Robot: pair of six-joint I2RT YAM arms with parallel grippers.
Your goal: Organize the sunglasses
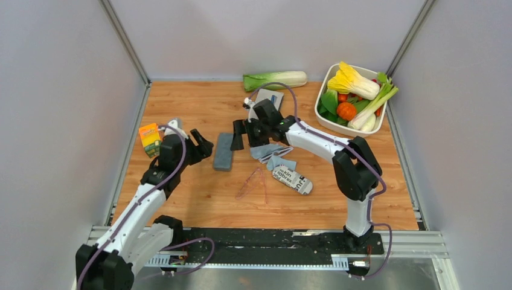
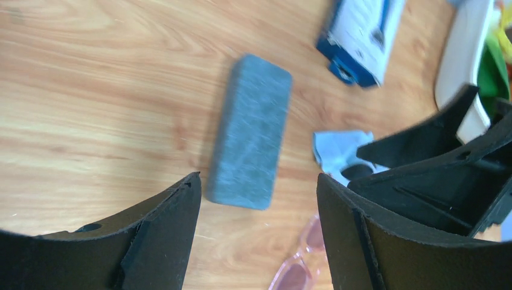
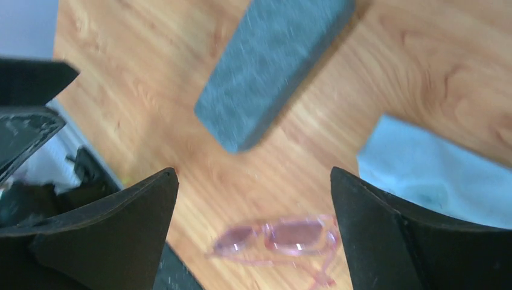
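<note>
A grey-blue oblong case [image 1: 223, 152] lies closed on the table between my two grippers. My left gripper [image 1: 204, 145] stands part open to the left of the case, and nothing is between its fingers; in the left wrist view the case [image 2: 250, 133] lies beyond the fingertips. On the case's right side is my right gripper [image 1: 238, 136], open and empty. Pink-framed sunglasses [image 1: 250, 183] rest unfolded on the wood in front; their tinted lenses show in the right wrist view, where the sunglasses [image 3: 284, 235] appear below the case.
Under and beside my right gripper is a light blue cloth [image 1: 281, 163] with a thin pale item on it. Close by lie a bottle [image 1: 292, 180] and a blue-and-white box [image 1: 272, 96]. A leek [image 1: 275, 80], vegetable basket [image 1: 319, 109] and orange-yellow box [image 1: 150, 140] stand further out. The front left is clear.
</note>
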